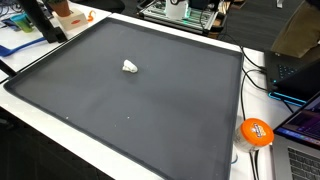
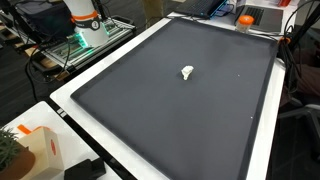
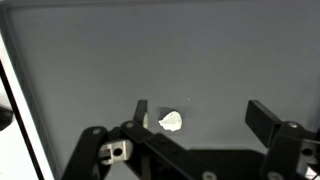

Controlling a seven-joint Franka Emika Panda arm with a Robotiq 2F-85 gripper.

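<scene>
A small white, irregular piece (image 1: 130, 66) lies on the dark grey board, toward its back left in exterior view 1. The same piece (image 2: 187, 72) shows a little above the middle of the board (image 2: 170, 115) in exterior view 2. In the wrist view the white piece (image 3: 171, 121) appears below centre, between the spread black fingers and nearer the left one. My gripper is open, with its fingers wide apart and nothing held. Neither exterior view shows the fingers clearly.
A jar with an orange lid (image 1: 255, 133) stands beside the board, near a laptop (image 1: 302, 158) and cables. In exterior view 2, a white and orange object (image 2: 42, 150) sits at the lower left. Apart from the white piece, the board is clear.
</scene>
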